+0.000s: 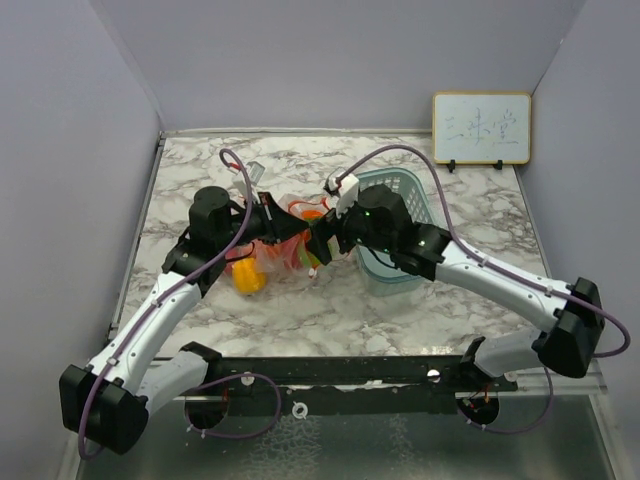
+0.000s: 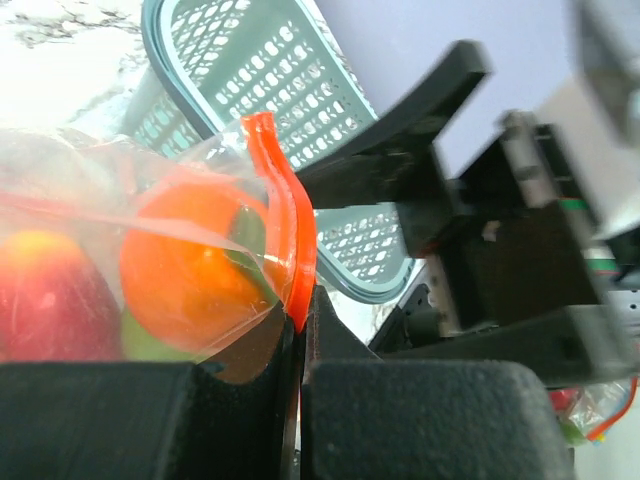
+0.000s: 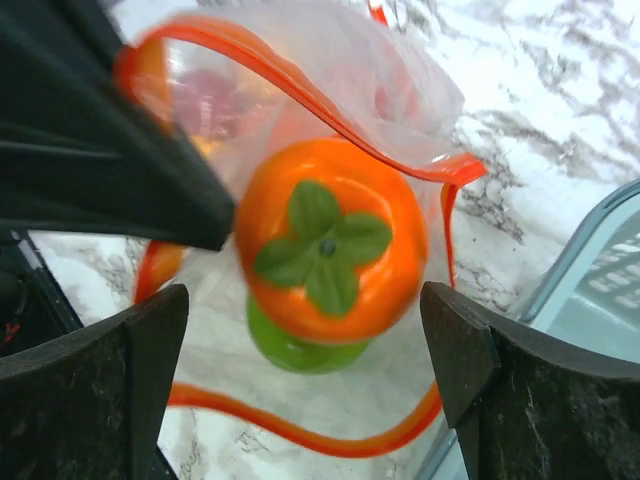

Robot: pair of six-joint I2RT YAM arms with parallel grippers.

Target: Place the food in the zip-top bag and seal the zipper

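Observation:
The clear bag's orange zip rim [image 3: 270, 70] forms an open mouth in the right wrist view. Just inside it sits an orange persimmon [image 3: 390, 225], leaf end outward, with a green item [image 3: 300, 345] beneath. The left wrist view shows the persimmon [image 2: 180, 275] through the plastic, beside a red-yellow fruit [image 2: 50, 295]. My left gripper [image 1: 303, 228] is shut on the bag's rim [image 2: 285, 220], pinching the orange strip. At the mouth, my right gripper stands open, its fingers [image 3: 530, 380] apart on either side of the persimmon.
A pale green basket [image 1: 425, 200] stands to the right, close behind the right gripper. A yellow item [image 1: 248, 277] shows at the left part of the bag. The front table [image 1: 320, 325] is clear. A whiteboard [image 1: 482, 128] is at the back right.

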